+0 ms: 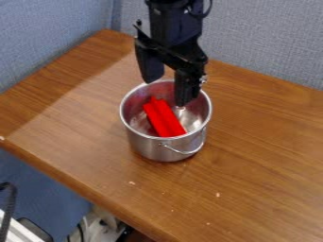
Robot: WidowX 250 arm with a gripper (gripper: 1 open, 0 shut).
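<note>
A silver metal pot (pixel 151 142) with a wire handle stands on the wooden table. Inside it lies a red block (pixel 164 121), tilted along the pot's length. My black gripper (pixel 169 83) hangs over the pot's back rim with its fingers apart on either side, open, and nothing visible held between them.
The wooden table (pixel 259 170) has free room to the right and left of the pot. Blue-grey panels (pixel 265 38) bound the back and left. The table's front edge drops away at the lower left, where some cables show.
</note>
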